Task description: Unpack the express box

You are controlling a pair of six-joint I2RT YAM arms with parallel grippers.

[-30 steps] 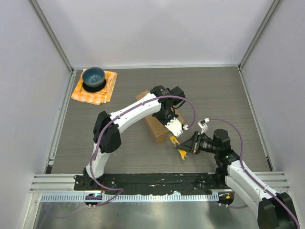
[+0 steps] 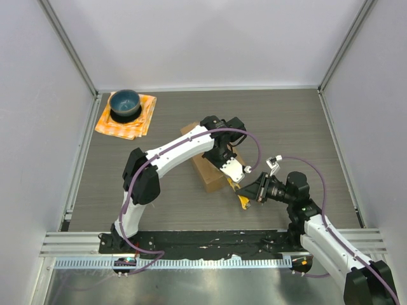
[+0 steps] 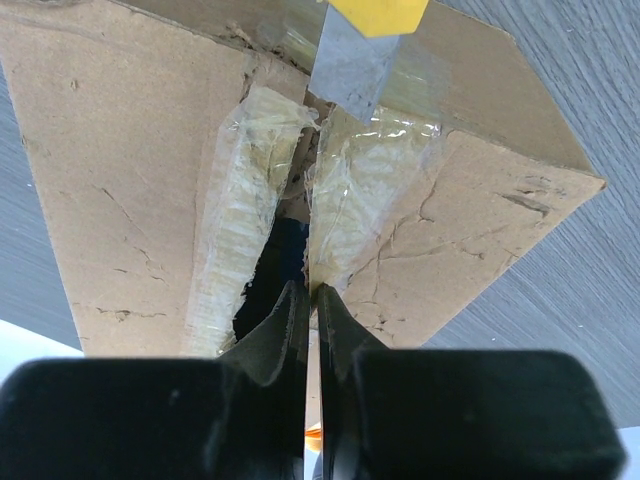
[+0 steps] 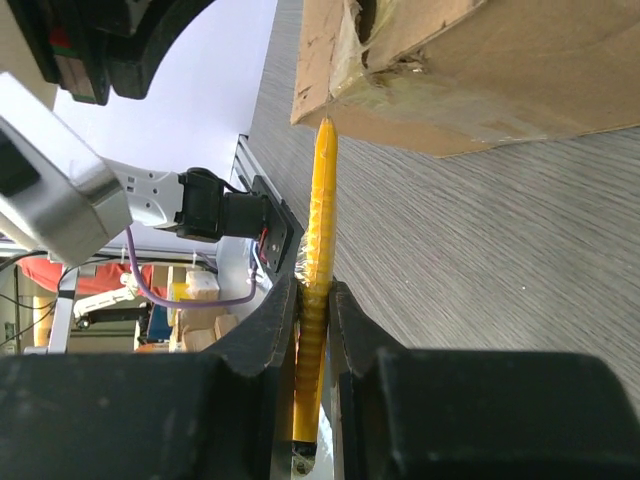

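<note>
A brown cardboard box (image 3: 120,190) lies on the table, partly covered by my left arm in the top view. Along its taped seam runs a slit (image 3: 265,275), dark inside, with torn clear tape (image 3: 375,170) on both sides. At that slit are the fingertips of my left gripper, almost together against the flap edge; whether the edge is pinched between them is unclear. My right gripper is shut on a yellow utility knife (image 4: 320,210). The knife's grey blade (image 3: 350,65) reaches over the seam at the box's end.
A dark bowl (image 2: 125,102) on a black base (image 2: 126,117) stands on an orange checked cloth (image 2: 108,127) at the back left. Bare grey table (image 2: 286,114) shows at the right and to the left of the box.
The right gripper and the knife have shifted very slightly toward the box's end over the last second. The left arm and the box look unmoved.
</note>
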